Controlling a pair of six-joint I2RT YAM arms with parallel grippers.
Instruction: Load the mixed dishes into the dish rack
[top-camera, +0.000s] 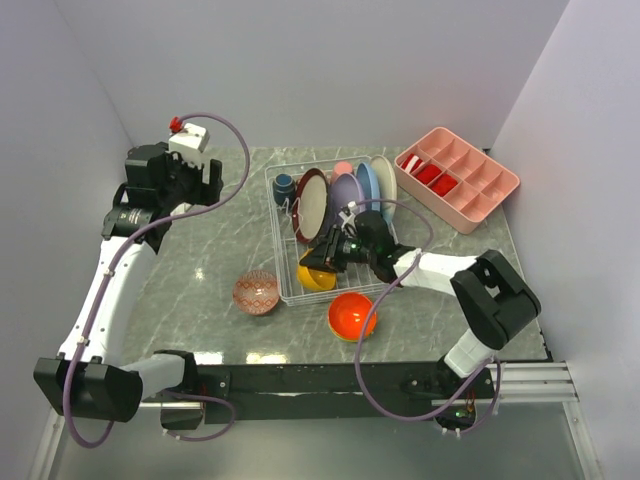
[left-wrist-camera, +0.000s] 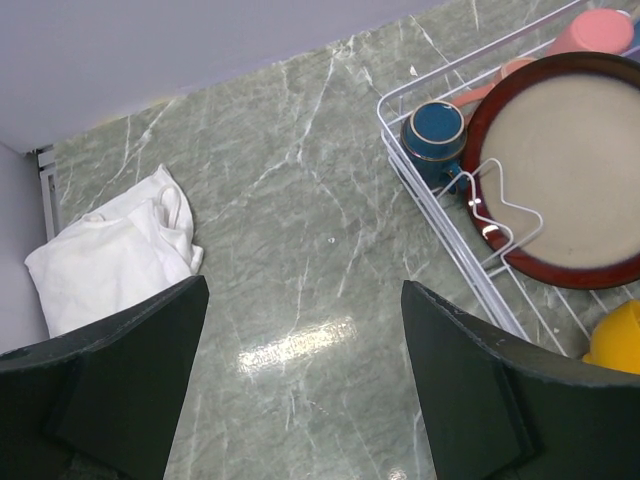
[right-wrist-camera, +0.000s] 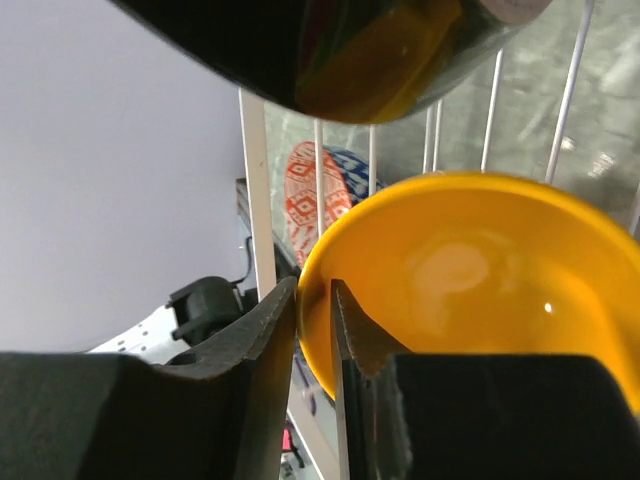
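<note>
The white wire dish rack (top-camera: 280, 290) holds plates (top-camera: 314, 205), a blue mug (left-wrist-camera: 436, 140) and a yellow bowl (top-camera: 314, 280). My right gripper is at the yellow bowl's rim, fingertips close to either side of it; whether they touch is unclear. An orange bowl (top-camera: 350, 316) and a patterned bowl (top-camera: 255, 292) are on the counter in front of the rack. My left gripper hangs over the left counter, open with nothing between its fingers.
A pink compartment tray (top-camera: 470, 200) with red items stands at the back right. A white cloth (left-wrist-camera: 110, 250) lies on the left counter, which is otherwise largely clear.
</note>
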